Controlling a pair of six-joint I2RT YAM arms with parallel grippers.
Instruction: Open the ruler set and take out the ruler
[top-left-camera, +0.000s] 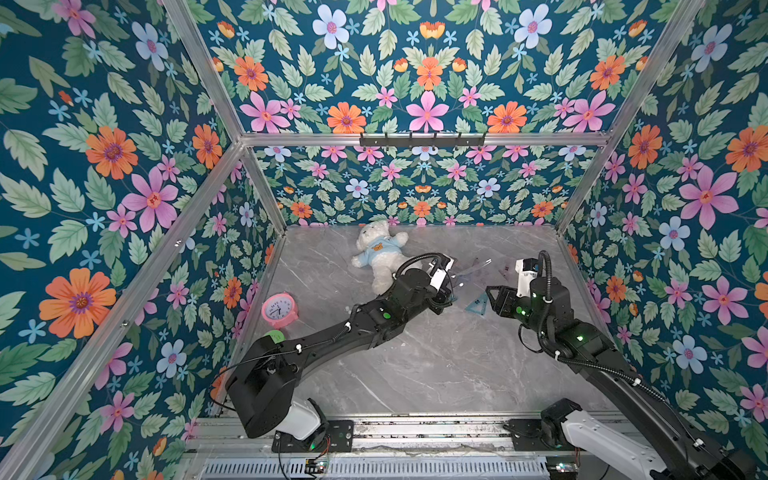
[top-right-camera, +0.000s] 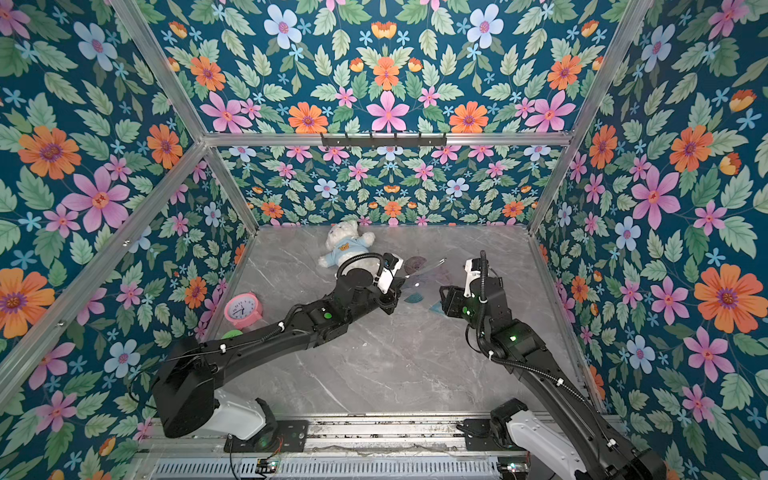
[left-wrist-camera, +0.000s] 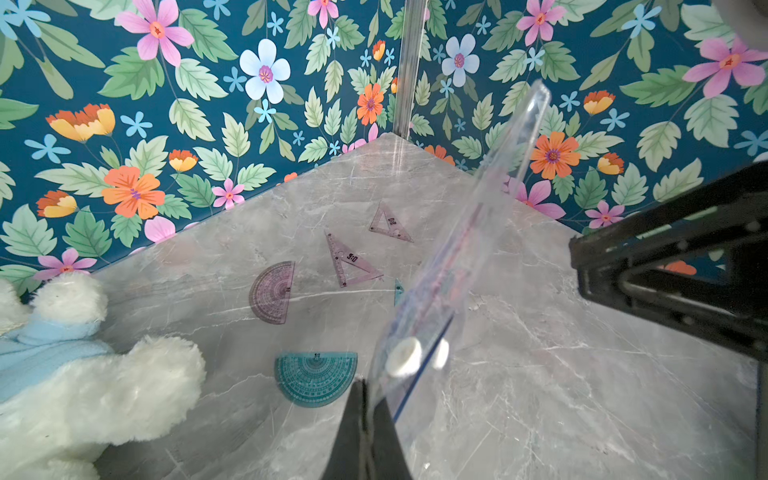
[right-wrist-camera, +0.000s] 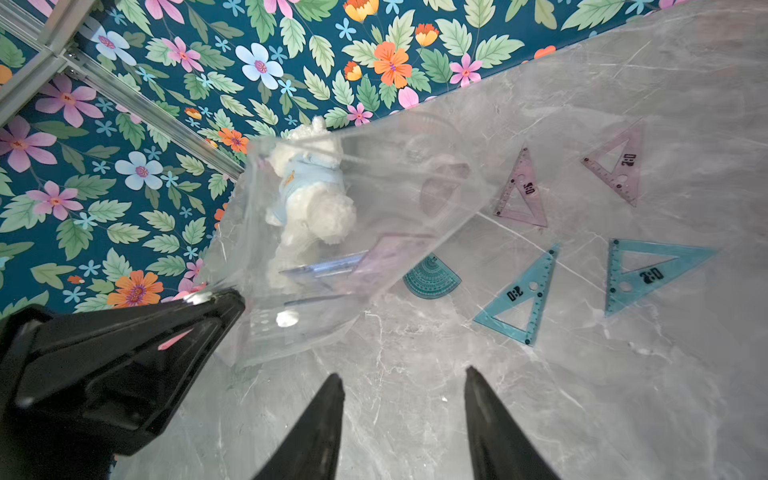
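Observation:
In the left wrist view my left gripper is shut on a clear plastic pouch (left-wrist-camera: 448, 280), which stands up from its fingers with items inside. The right wrist view shows my right gripper open and empty, below and apart from the pouch. On the table lie a teal protractor (right-wrist-camera: 432, 280), a purple protractor (left-wrist-camera: 270, 294), two teal set squares (right-wrist-camera: 512, 312) and two pink set squares (right-wrist-camera: 520, 196).
A white teddy bear (top-left-camera: 376, 252) in a blue shirt lies at the back left of the table. A pink clock (top-left-camera: 279, 309) and a green object (top-left-camera: 274, 336) are at the left. The front middle is clear.

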